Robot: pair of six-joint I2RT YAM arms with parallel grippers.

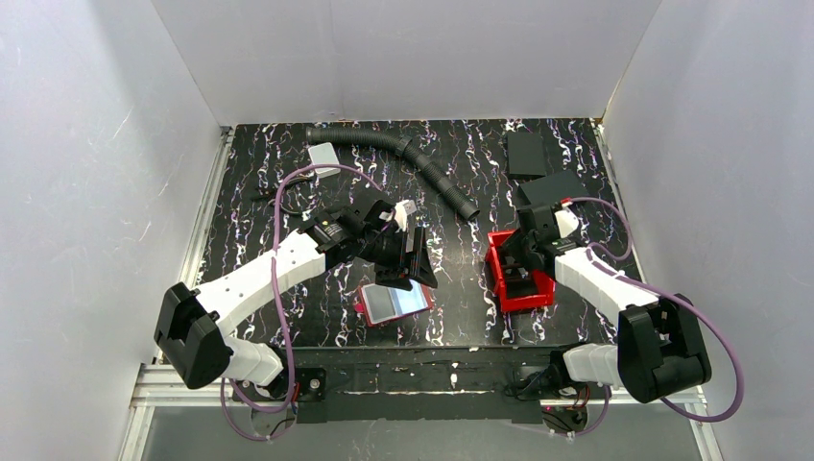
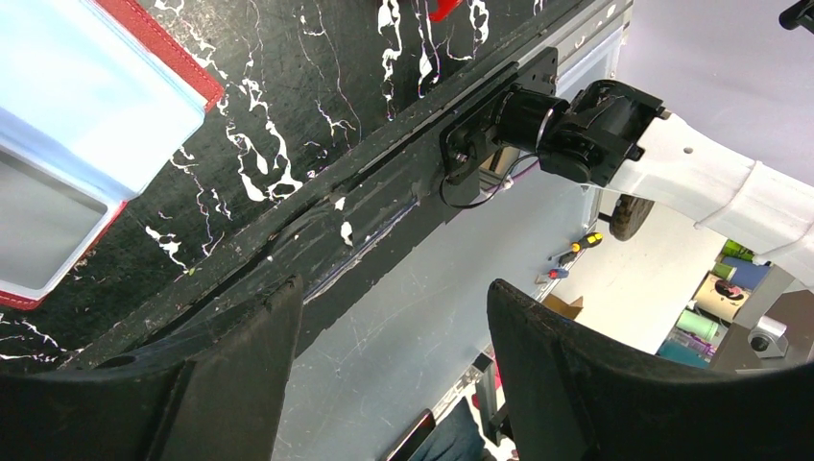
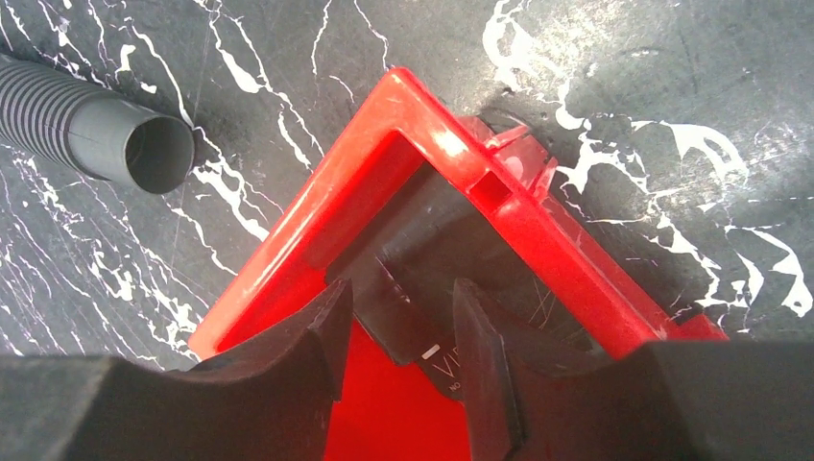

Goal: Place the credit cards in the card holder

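Note:
The card holder point(image 1: 395, 303), a flat piece with a red edge and two pockets, lies on the table left of centre; part of it point(image 2: 82, 82) shows in the left wrist view, one pocket bluish, the other grey. Over its right part hovers my left gripper, open and empty. Dark cards point(image 3: 432, 235) lie in the red tray point(image 3: 288, 235), one with light lettering partly hidden by a finger. My right gripper is above the tray, fingers parted, the cards visible through the gap. Whether the fingertips touch a card, I cannot tell.
A ribbed black hose point(image 1: 432, 173) curves across the back. Two dark flat pieces point(image 1: 524, 154) lie behind the tray, and a white box point(image 1: 324, 159) stands at the back left. Bare table separates the holder from the tray.

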